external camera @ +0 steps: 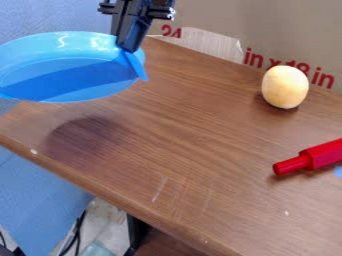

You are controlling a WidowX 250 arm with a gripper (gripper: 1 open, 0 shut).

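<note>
My black gripper point(131, 45) hangs at the top left, shut on the rim of a translucent blue plastic dish point(54, 65), which is held in the air over the left edge of the wooden table, its shadow falling on the wood below. The fingertips are partly hidden by the blue plastic.
A pale egg-shaped object point(285, 87) stands at the back right of the table point(187, 160). A red cylinder with a narrower end point(314, 157) lies at the right edge. A cardboard panel point(281, 30) backs the table. The middle of the wood is clear.
</note>
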